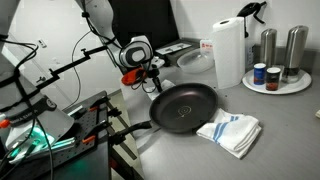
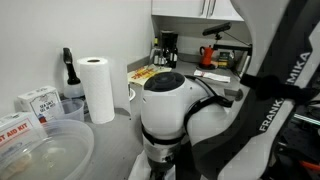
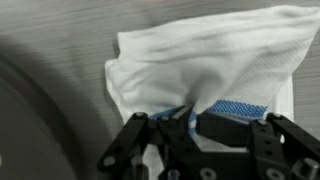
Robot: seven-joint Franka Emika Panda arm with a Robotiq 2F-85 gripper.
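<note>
In the wrist view a white cloth (image 3: 200,60) with a blue woven stripe lies creased under my gripper. Black fingers (image 3: 235,129) are shut together at its surface, and folds run toward their tips. Whether any cloth is pinched between them cannot be made out. From outside, my gripper (image 1: 153,86) points down on the far left side of a dark frying pan (image 1: 185,107), where a bit of white cloth shows below it. The arm's white housing hides most of this spot in the second exterior view, with some cloth (image 2: 138,168) at the bottom.
Another folded white towel (image 1: 230,132) with blue stripes lies right of the pan. Behind stand a paper towel roll (image 1: 229,55), a clear bowl (image 1: 196,60) and a plate (image 1: 277,84) with jars and shakers. The front right of the counter is clear.
</note>
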